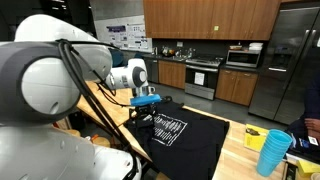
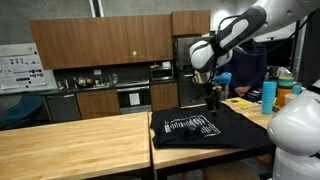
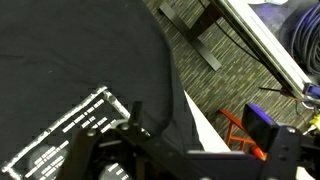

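A black cloth with a white striped print (image 1: 165, 130) lies spread over the table, part of it bunched up near the gripper. In the wrist view the cloth (image 3: 75, 45) fills the left side, and its edge runs down toward the bottom centre. My gripper stands open above that edge, its dark fingers (image 3: 125, 145) apart. Nothing shows between them but cloth edge, pale table and floor. From the second exterior view, the gripper (image 2: 212, 108) points down over the cloth (image 2: 180, 122). How far the fingertips are from the cloth I cannot tell.
At the right of the table stand a stack of blue cups (image 1: 272, 152) and a yellow item (image 1: 256, 137). Bare wooden tabletop (image 2: 75, 145) stretches out on the far side. Beyond the cloth's edge, the wrist view shows the table's end and carpeted floor (image 3: 225, 85).
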